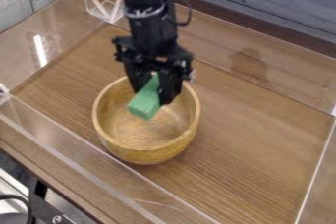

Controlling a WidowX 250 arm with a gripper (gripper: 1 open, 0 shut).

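Note:
A black robot arm reaches down over a yellow bowl [151,141] on the wooden table. My gripper [152,88] is shut on a green object [145,100], which is held tilted above the back part of the bowl. The fingertips are dark and partly blurred.
Bare table [257,154] lies to the right and left of the bowl. A pale wall runs along the back, and a small white wire-like item [104,2] sits at the back left. A dark gap with cables is at the front left edge.

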